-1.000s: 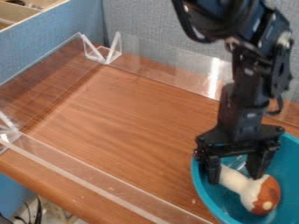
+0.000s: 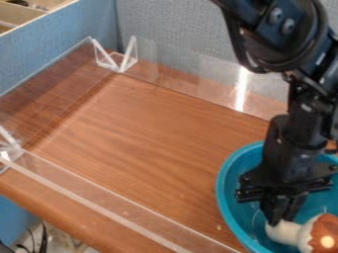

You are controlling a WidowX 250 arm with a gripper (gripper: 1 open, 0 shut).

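My black gripper (image 2: 278, 212) reaches down into a blue bowl (image 2: 230, 203) at the lower right, its fingers close together over the near end of a white toy with an orange-brown cap (image 2: 322, 234), which looks like a mushroom. The fingertips are at the toy's white stem (image 2: 284, 232); whether they grip it is hard to see.
The wooden table (image 2: 145, 138) is clear left of the bowl, bordered by transparent walls with white corner brackets (image 2: 117, 57). A grey textured panel stands behind it; a blue-sided box (image 2: 40, 64) is at the upper left, and cables hang at the lower left.
The gripper has shifted right and its fingers have drawn closer together. The toy has moved right and slightly down in the bowl, now partly past the frame's edge.
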